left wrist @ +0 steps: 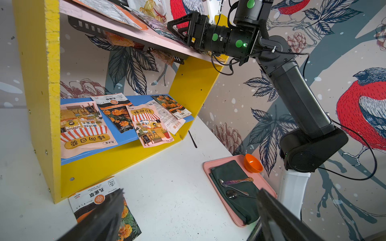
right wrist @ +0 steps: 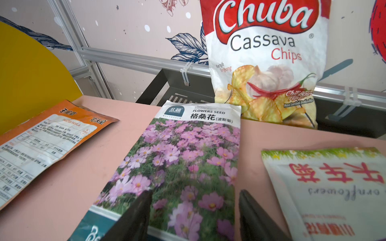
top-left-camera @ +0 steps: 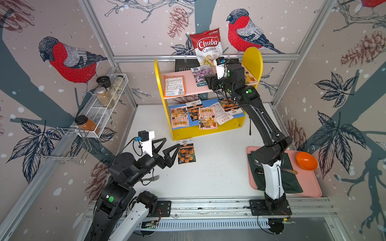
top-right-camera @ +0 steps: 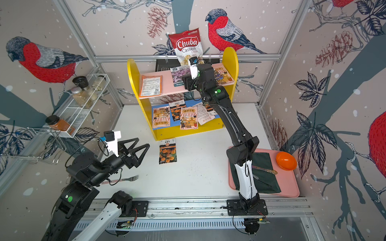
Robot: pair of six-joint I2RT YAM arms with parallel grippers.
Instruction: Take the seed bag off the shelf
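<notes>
On the pink upper shelf [top-left-camera: 189,88] lies a purple-flower seed bag [right wrist: 181,160], its lower end toward the shelf's front edge. My right gripper is over the bag's lower part, fingers parted, one to each side of its lower middle; whether they touch the bag I cannot tell. Low over the table at the left, my left gripper [top-left-camera: 172,151] stands open and empty. A marigold seed bag [top-left-camera: 186,151] lies on the white table just beyond it. More seed bags rest on the blue lower shelf, including a striped-awning bag [left wrist: 149,125].
An orange-edged bag [right wrist: 44,140] and a cornflower bag [right wrist: 329,192] flank the purple one. A chips bag [right wrist: 265,60] stands behind. At the right is a pink tray [top-left-camera: 313,186] with an orange bowl [top-left-camera: 306,161]. The middle table is clear.
</notes>
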